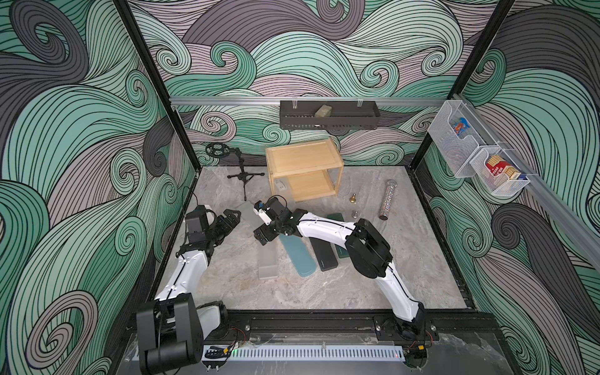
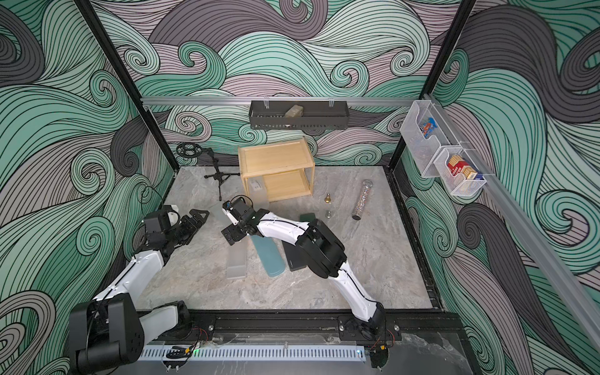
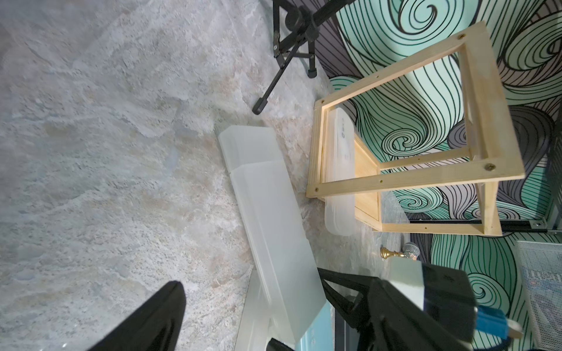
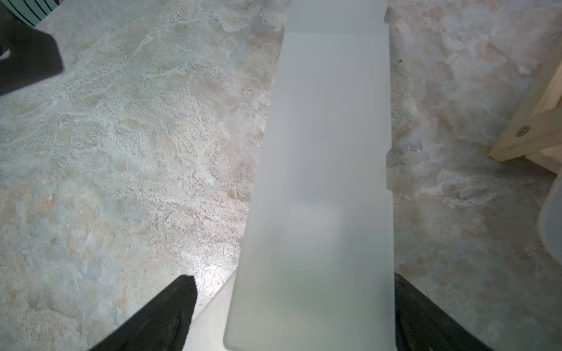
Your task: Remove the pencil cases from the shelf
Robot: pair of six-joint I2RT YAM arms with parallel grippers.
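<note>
In the right wrist view a frosted pencil case (image 4: pixel 322 175) runs away from my right gripper, its near end between the open fingers. The right finger looks close to or against its edge; a gap shows at the left. Below it lies another frosted piece (image 3: pixel 251 318). My left gripper (image 1: pixel 227 226) stands open to the left, apart from the case. One frosted pencil case (image 3: pixel 339 169) rests in the wooden shelf (image 1: pixel 303 158), jutting out its front. On the table lie a blue case (image 1: pixel 298 255), a black case (image 1: pixel 324 252) and a green case (image 1: pixel 341 250), the last two partly hidden by my right arm.
A black stand (image 1: pixel 242 172) is left of the shelf. Small brass and clear items (image 1: pixel 353 198) and a glitter tube (image 1: pixel 388 200) lie to the right. A dark wall tray (image 1: pixel 329 122) and mesh baskets (image 1: pixel 453 140) hang above. The table's right front is clear.
</note>
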